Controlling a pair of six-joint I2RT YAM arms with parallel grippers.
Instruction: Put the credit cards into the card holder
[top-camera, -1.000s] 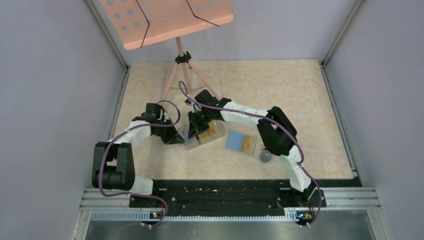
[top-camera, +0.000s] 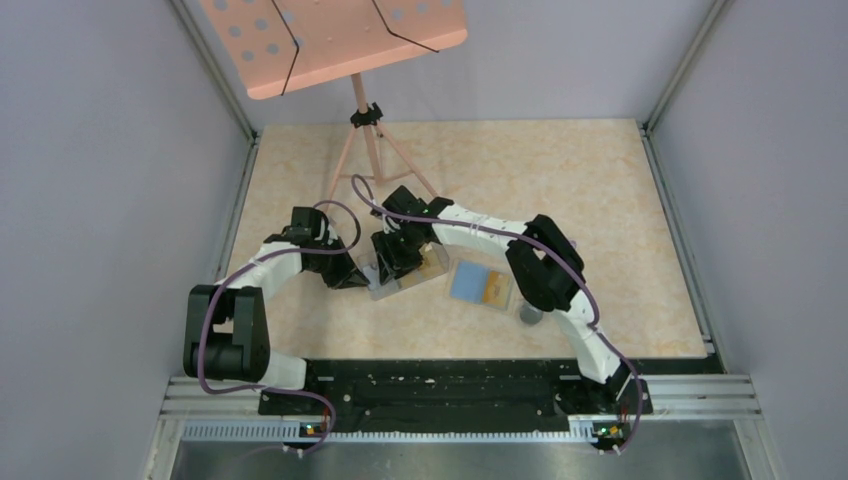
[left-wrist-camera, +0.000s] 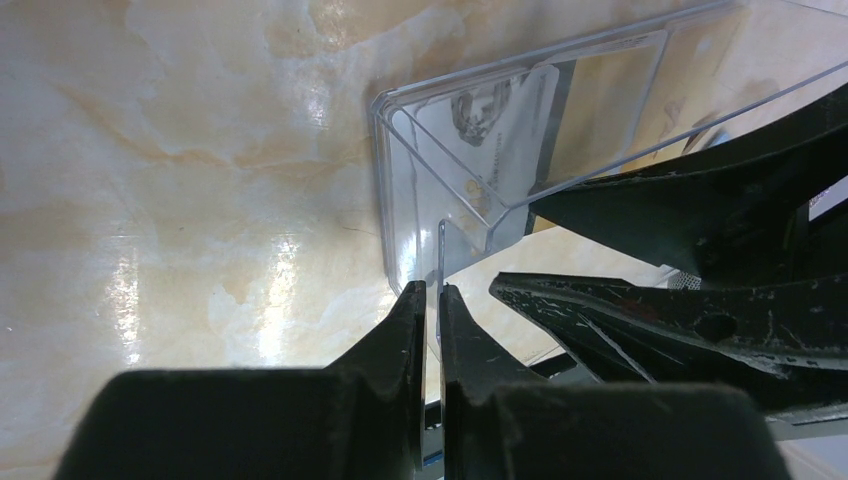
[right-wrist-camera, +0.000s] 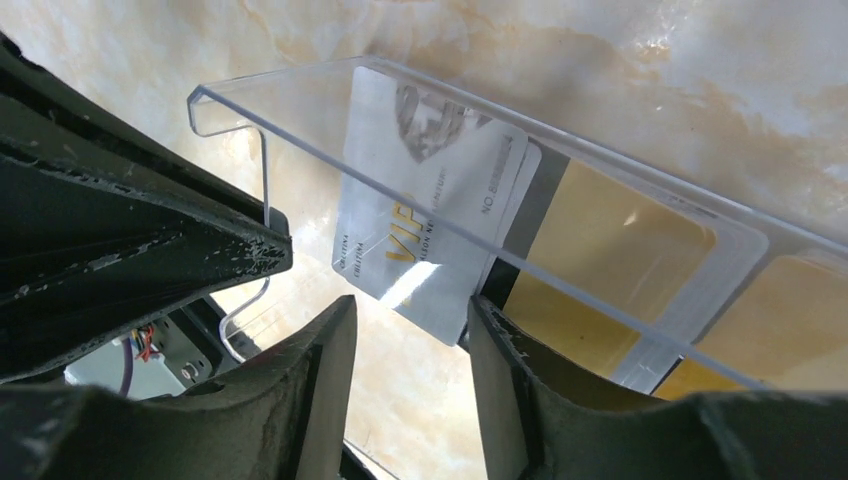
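The clear card holder (top-camera: 414, 283) lies left of the table's middle. At its left end my left gripper is shut on the thin clear wall, one finger on each side. A silver VIP card (right-wrist-camera: 420, 190) lies flat inside that end of the holder, and gold cards (right-wrist-camera: 610, 235) lie further along, beyond a dark strip. Over the holder, my right gripper stands open. Its fingertips are apart near the silver card's front edge, with nothing seen gripped between them. Whether they touch the card, I cannot tell.
To the right, a second clear tray holds a blue card (top-camera: 468, 282) and a gold card (top-camera: 497, 290). A round grey object (top-camera: 530, 314) sits beside it. Behind stands a pink tripod stand (top-camera: 368, 150). The table's right side is mostly bare.
My right arm has shifted slightly left and toward the near side, lowering over the holder's silver-card end. The left gripper and the holder have stayed in place.
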